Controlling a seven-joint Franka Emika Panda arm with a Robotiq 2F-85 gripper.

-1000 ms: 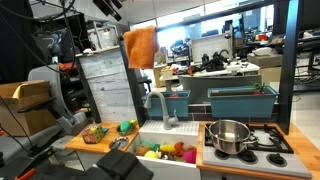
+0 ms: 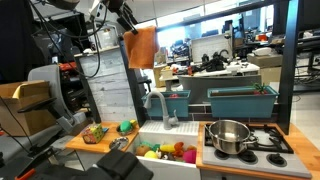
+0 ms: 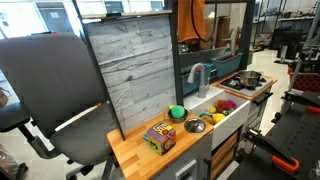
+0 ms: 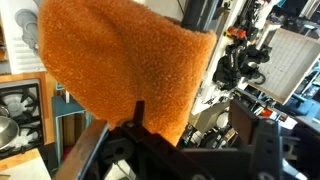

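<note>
An orange towel (image 2: 141, 47) hangs high above the sink area, in front of the grey-white panel. The wrist view shows the towel (image 4: 125, 65) spread wide across the upper middle, its fuzzy surface close to the camera. My gripper (image 2: 130, 22) is beside the towel's upper left corner in exterior view 1. Dark fingers (image 4: 265, 140) stand apart at the bottom of the wrist view, with the towel's lower edge beyond them. Whether they touch the cloth is hard to tell. In exterior view 2 only the towel's lower part (image 3: 190, 20) shows; the gripper is out of frame.
A dark post (image 4: 203, 14) meets the towel's edge. Below are the sink faucet (image 2: 160, 102), a basin of colourful items (image 2: 165, 152), and a steel pot (image 2: 229, 135) on the stove. A wooden counter (image 3: 150, 162) holds a small box (image 3: 159, 137).
Over the last second my gripper has come down and to the right, closer to the towel. The towel hangs in nearly the same place.
</note>
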